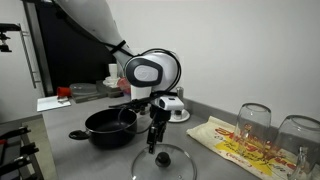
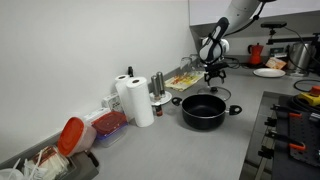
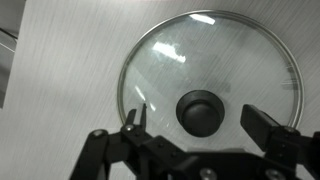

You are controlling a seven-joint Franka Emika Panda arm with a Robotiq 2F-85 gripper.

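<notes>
A round glass lid with a black knob lies flat on the grey table, in front of my arm in exterior view 1. Just over it, my gripper points down with its fingers apart. In the wrist view the knob sits between the two fingers, slightly below the lid's centre, and nothing is gripped. A black pot with side handles stands uncovered, behind and left of the lid in that exterior view.
Upturned glasses stand on a yellow printed cloth to the right of the lid. In exterior view 2, white rolls, small bottles and a red container line the wall. The table in front of the pot is clear.
</notes>
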